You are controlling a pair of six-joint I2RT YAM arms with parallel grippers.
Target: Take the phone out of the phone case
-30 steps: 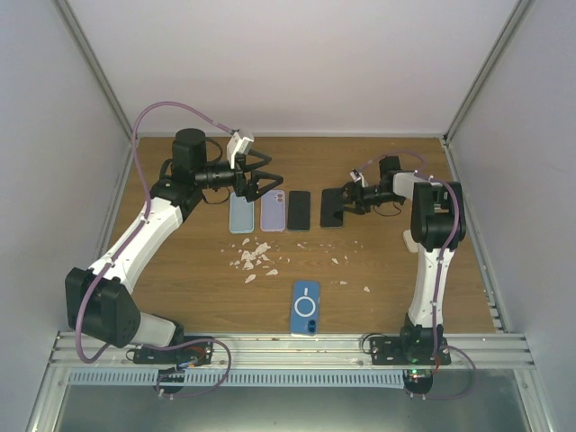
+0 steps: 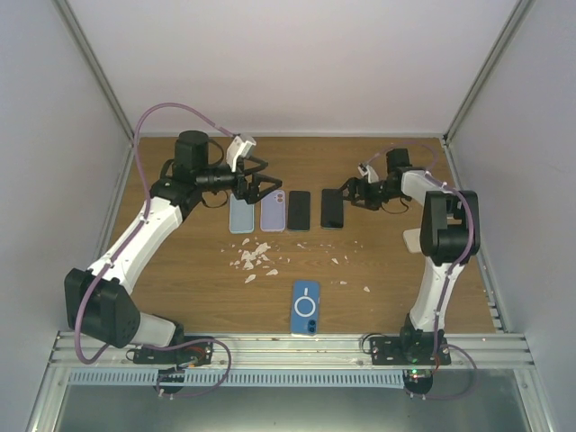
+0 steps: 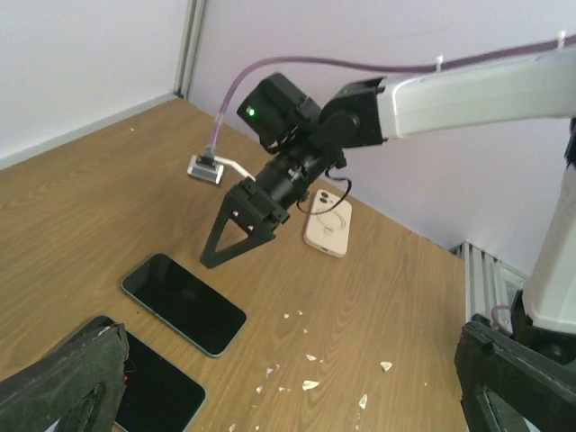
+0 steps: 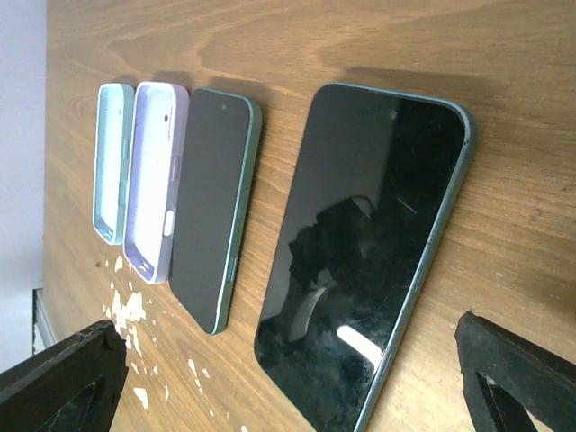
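A dark-screened phone with a teal edge point(image 4: 360, 243) lies face up, between and below the open fingers of my right gripper. It also shows as the right-hand dark phone point(image 2: 332, 212) from above. The frames do not clearly separate a case from its body. A similar teal-edged phone point(image 4: 214, 202) lies flat to its left. My right gripper holds nothing and sits over the wood just above the nearer phone. Higher up over the left part of the table, my left gripper is open and empty.
Left of the phones lie an empty lilac case point(image 4: 155, 180) and a light blue case point(image 4: 112, 162). Pale scraps point(image 2: 256, 256) are scattered in front. A blue item with a ring point(image 2: 305, 307) lies at the front edge, a white one point(image 3: 328, 222) at the right.
My right gripper has lifted away from the nearer phone. That phone lies flat now.
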